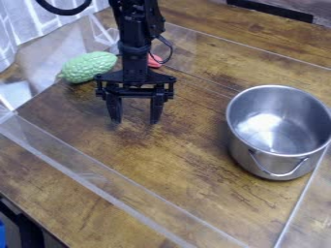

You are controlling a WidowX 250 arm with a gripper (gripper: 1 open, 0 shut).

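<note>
My black gripper (135, 105) hangs low over the wooden table, upper middle-left, its fingers apart with nothing visible between them. Behind it to the left lies a green, bumpy vegetable-like object (87, 65). A pink object (154, 60) lies behind the gripper to the right, partly hidden by it. A large steel pot (277, 132) stands at the right.
Clear plastic walls border the wooden work surface (155, 174). The middle and front of the surface are bare. A white crumpled sheet (23, 34) is at the back left.
</note>
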